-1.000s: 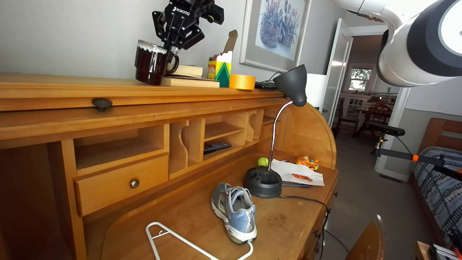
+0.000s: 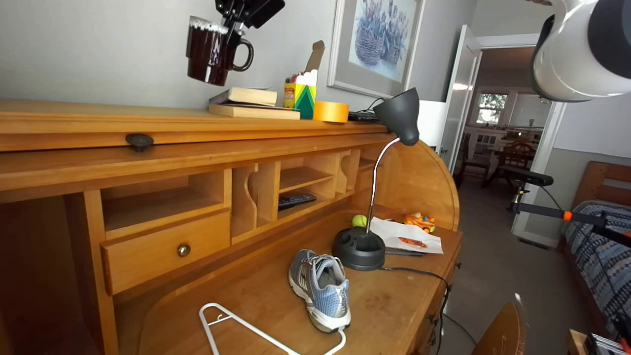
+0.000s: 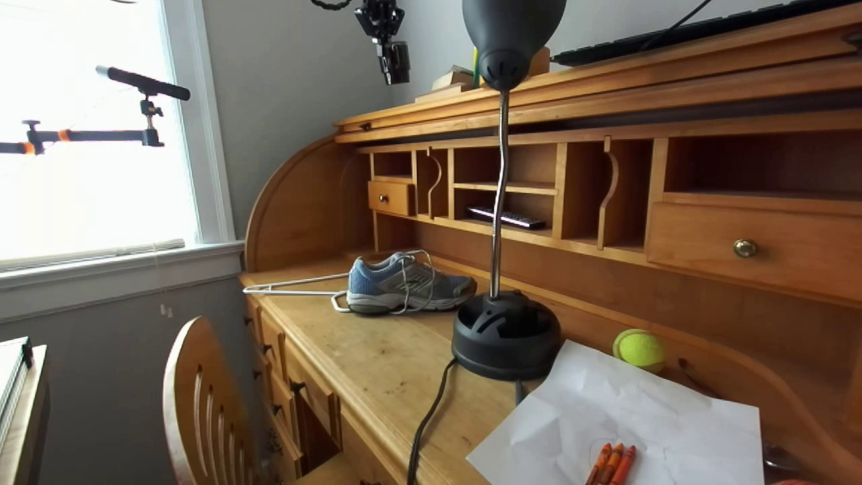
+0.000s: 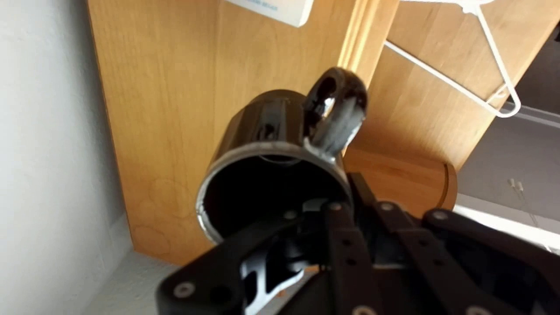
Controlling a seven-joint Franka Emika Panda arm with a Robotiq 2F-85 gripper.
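Observation:
A dark brown mug (image 2: 207, 52) with a whitish rim hangs in the air above the desk's top shelf (image 2: 77, 111). My gripper (image 2: 231, 36) is shut on the mug's rim, near the handle side. Seen from the wrist, the mug (image 4: 257, 126) shows its open mouth and looped handle, with a finger reaching inside it; the gripper has the wall between its fingers. In the second exterior view the mug (image 3: 394, 63) is small and dark under the gripper (image 3: 386, 39).
Books (image 2: 254, 111), a crayon box (image 2: 301, 94) and an orange tape roll (image 2: 331, 112) sit on the top shelf. A lamp (image 2: 359, 248), shoe (image 2: 322, 290) and white hanger (image 2: 251, 327) occupy the desktop. The shelf's left end is bare.
The mug has risen off the top shelf with my gripper, which now sits higher and partly out of the first exterior view. The mug is tilted slightly.

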